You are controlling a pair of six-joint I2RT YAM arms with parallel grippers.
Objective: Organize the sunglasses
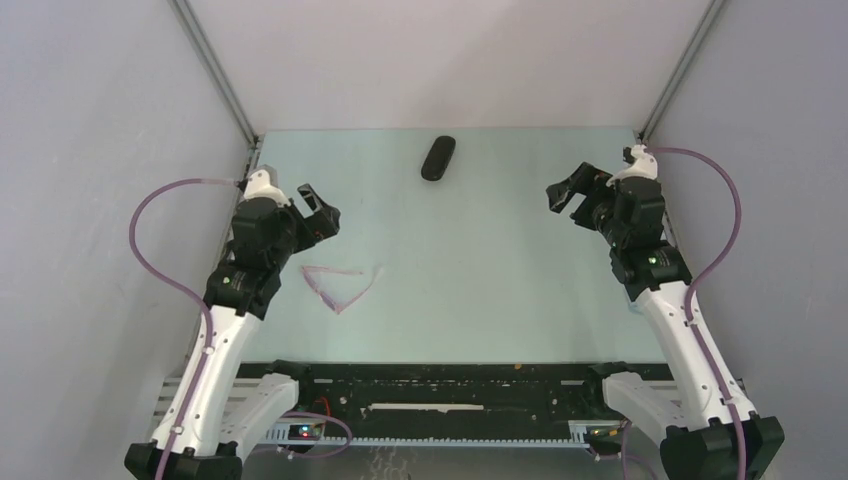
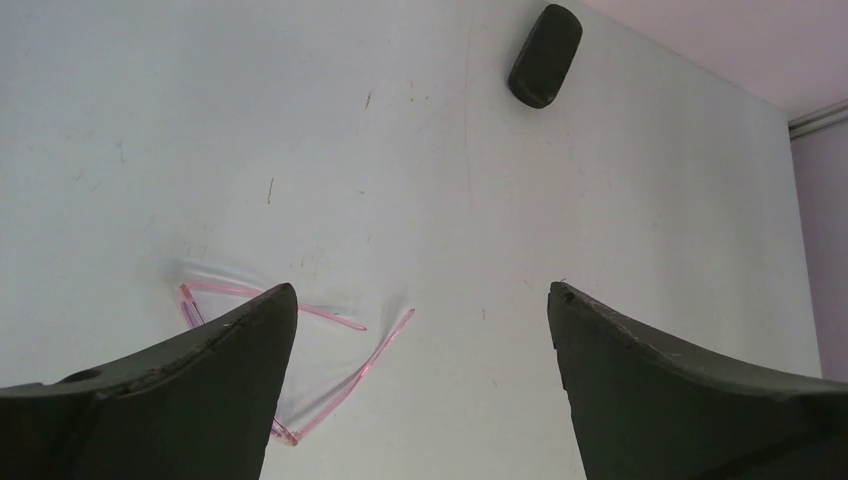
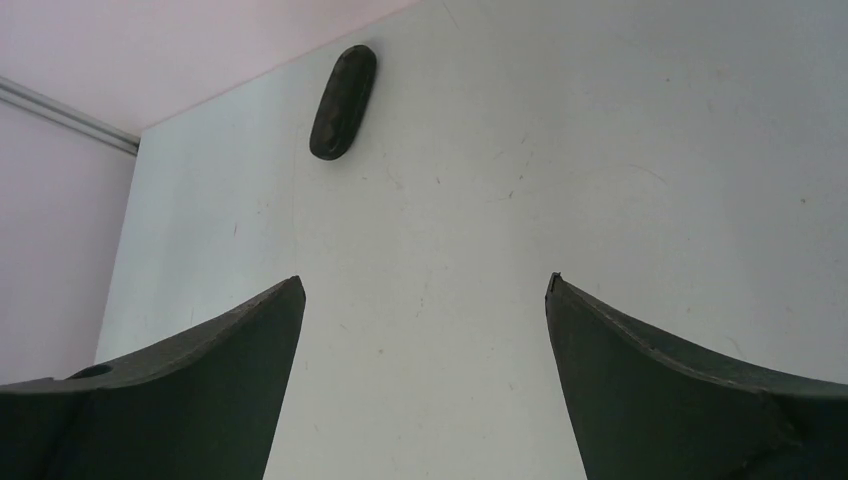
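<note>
Pink-framed sunglasses point(image 1: 322, 293) lie on the pale table toward the left, their two temples unfolded and spread toward the right. In the left wrist view the left finger covers part of the frame, while one temple point(image 2: 345, 390) shows clearly between the fingers. A closed black case point(image 1: 438, 158) rests near the back edge, slightly tilted, apart from the glasses. My left gripper point(image 1: 322, 212) hangs open above the table, up and behind the sunglasses, holding nothing. On the far right side, my right gripper point(image 1: 562, 205) is open too, with bare table visible between its fingers.
Most of the table point(image 1: 480, 270) is clear, its middle and right especially. A white wall point(image 1: 450, 60) rises behind the back edge, and grey walls stand on both sides. A dark strip point(image 1: 430, 395) with a rail runs along the front.
</note>
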